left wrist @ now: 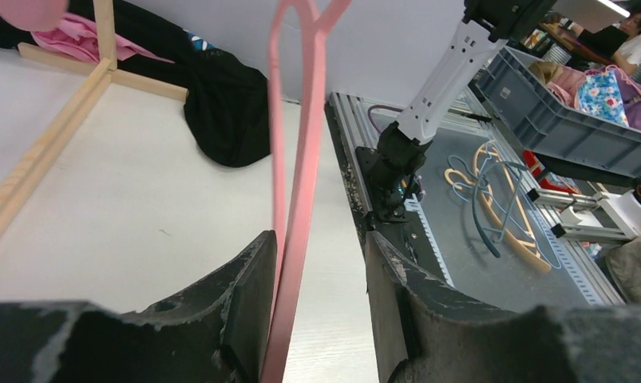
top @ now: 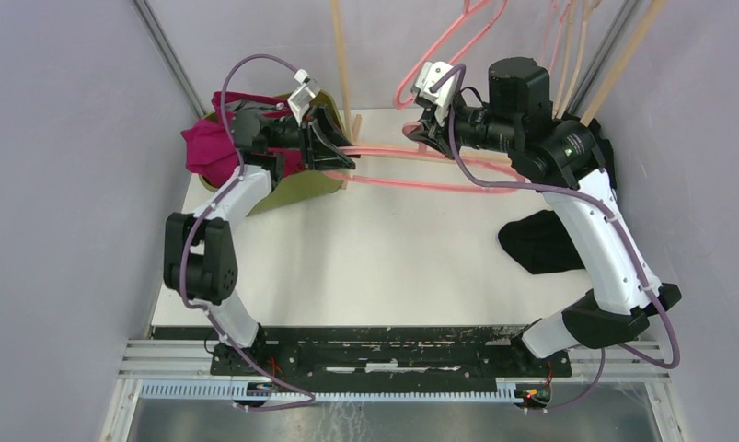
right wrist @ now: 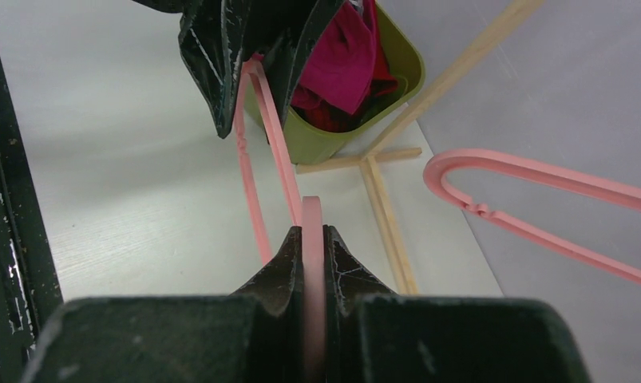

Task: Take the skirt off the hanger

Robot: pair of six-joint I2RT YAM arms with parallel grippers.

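Observation:
A bare pink hanger (top: 411, 185) spans the space between my grippers, with no skirt visible on it. My left gripper (top: 345, 157) is part open around its left end; in the left wrist view the pink bar (left wrist: 299, 231) runs between the fingers, against the left one. My right gripper (top: 425, 131) is shut on the hanger, whose pink piece (right wrist: 313, 255) stands up between the fingertips in the right wrist view.
A green bin (top: 301, 189) of magenta and red cloth stands at back left. A wooden rack (top: 342, 41) with more hangers is behind. Black cloth (top: 536, 244) lies at right. The table's middle is clear.

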